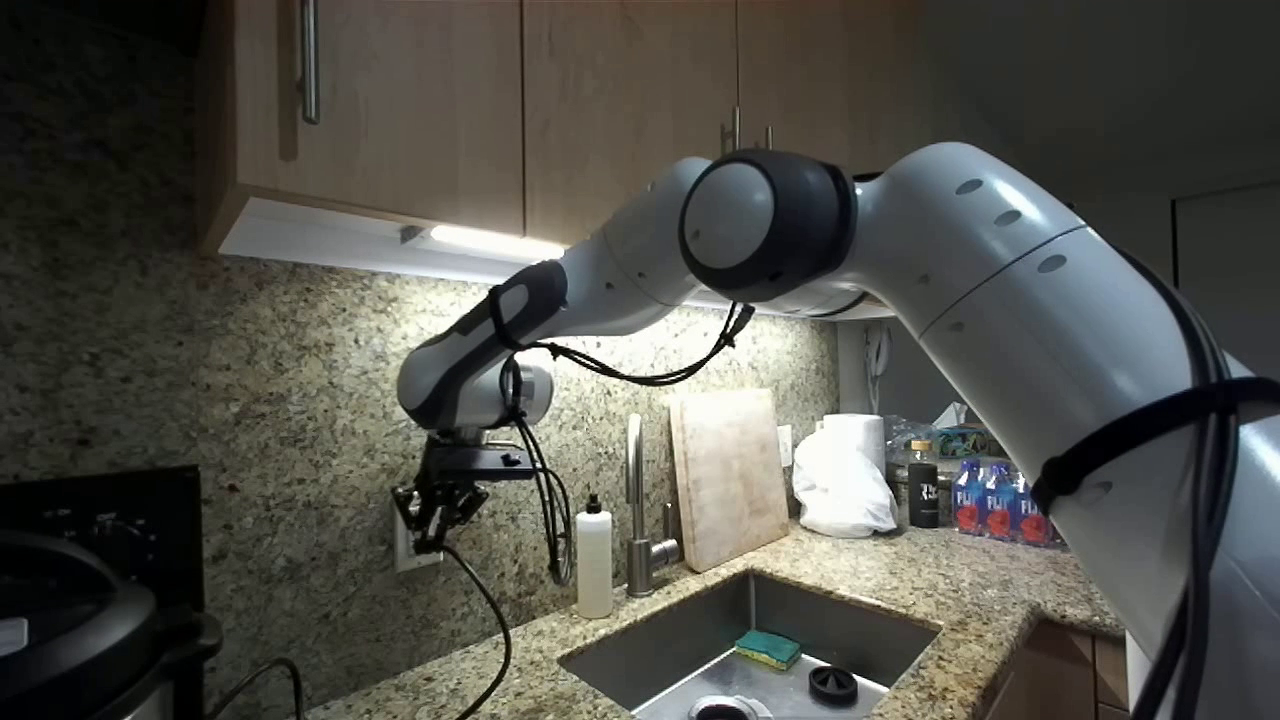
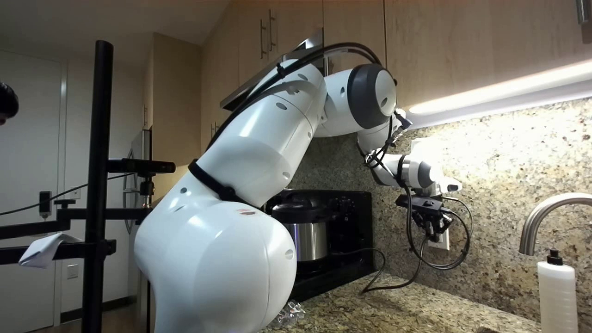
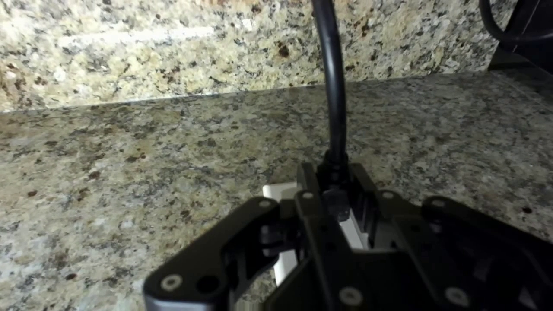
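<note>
My gripper is shut on a black plug (image 3: 335, 199) at the end of a thick black cord (image 3: 334, 93). It stands close in front of a white wall outlet (image 3: 282, 191), which shows partly behind the fingers in the wrist view. In exterior view 1 the gripper (image 1: 434, 522) covers much of the outlet plate (image 1: 411, 554), and the cord (image 1: 498, 624) hangs down to the counter. Whether the prongs are inside the outlet is hidden by the fingers.
A black and steel cooker (image 2: 311, 236) stands left of the outlet. To the right are a white bottle (image 1: 594, 562), the faucet (image 1: 636, 516) and the sink (image 1: 672, 636). Wooden cabinets (image 1: 396, 108) hang above. Loose arm cables (image 2: 466, 244) droop beside the gripper.
</note>
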